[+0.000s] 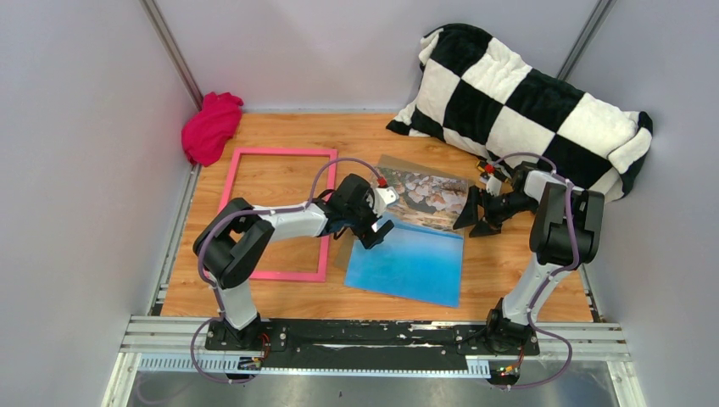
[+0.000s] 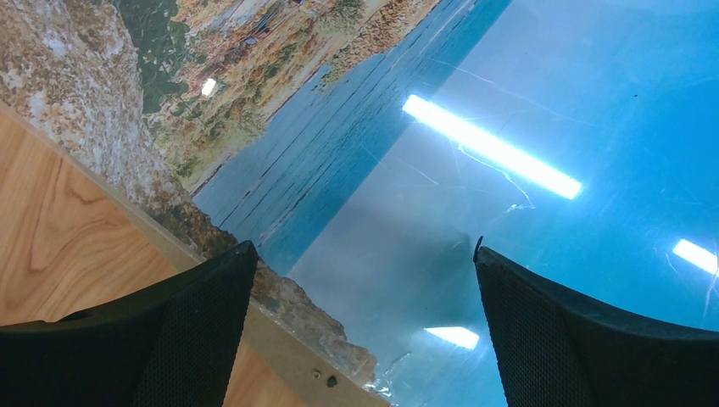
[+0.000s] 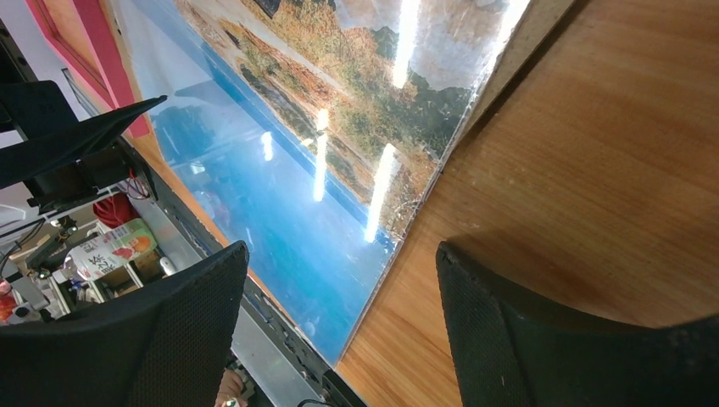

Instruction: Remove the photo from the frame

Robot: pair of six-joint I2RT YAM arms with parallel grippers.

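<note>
The photo (image 1: 424, 199) lies on a brown board with a clear sheet (image 1: 404, 267) showing blue, right of the pink frame (image 1: 288, 275), which lies apart from it. My left gripper is open low over the photo's left edge, where the backing board (image 2: 322, 369) shows beneath. My right gripper stands open at the right edge of the photo (image 3: 339, 102), its fingers over the sheet's edge and the wood beside it.
A checkered pillow (image 1: 517, 93) fills the back right, close behind the right arm. A red cloth (image 1: 212, 127) sits at the back left. Bare wood (image 1: 356, 136) shows at the back middle.
</note>
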